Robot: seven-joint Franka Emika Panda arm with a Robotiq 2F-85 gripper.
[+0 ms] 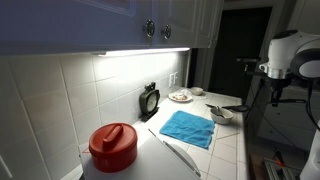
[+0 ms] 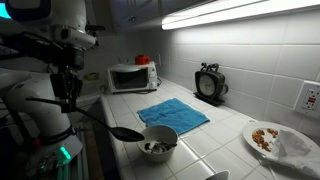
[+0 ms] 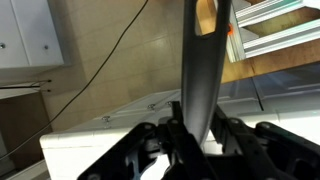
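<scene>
A long black utensil with a broad flat end (image 2: 125, 134) is held out over the counter side in exterior view 2. Its handle runs back to my gripper (image 2: 68, 104), which is shut on it. From the wrist, the dark shaft (image 3: 203, 60) extends up the picture from between the fingers of my gripper. A white bowl (image 2: 158, 152) stands on the counter close to the utensil's flat end, with something dark inside. In exterior view 1 the black utensil (image 1: 236, 107) shows beyond the bowl (image 1: 222, 118).
A blue towel (image 1: 187, 128) lies flat on the counter. A red pot (image 1: 113, 150) is in the foreground, and a black stand-like object (image 1: 149, 102) is by the wall. A plate of food (image 2: 262, 137) lies at right. Below the wrist are a tiled floor and closed white cabinet doors.
</scene>
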